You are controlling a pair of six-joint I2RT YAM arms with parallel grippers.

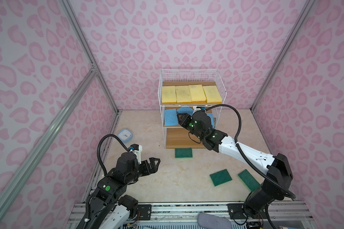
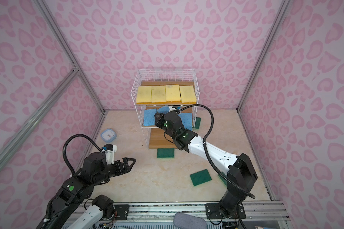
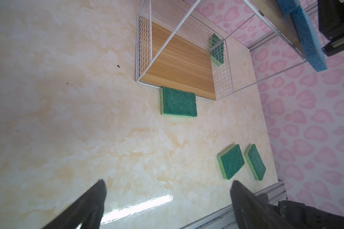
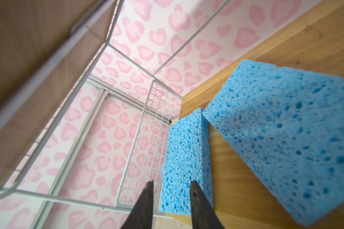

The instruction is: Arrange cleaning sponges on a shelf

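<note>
On the white rack's top tier lie several yellow sponges (image 1: 168,95). The middle tier holds blue sponges (image 1: 170,116); one (image 4: 183,160) stands at the left end, another (image 4: 279,126) lies askew beside it. My right gripper is at this tier, its fingertips over the left sponge; it looks nearly shut, and what is between its fingers cannot be made out. My left gripper stands open over the floor at front left, nothing between its fingers. Green sponges (image 3: 178,102) lie on the floor before, beside and to the front right of the rack.
The bottom wooden tier (image 3: 181,64) is bare. A small blue-rimmed clock (image 1: 125,135) lies on the floor left of the rack. The centre front of the floor is clear.
</note>
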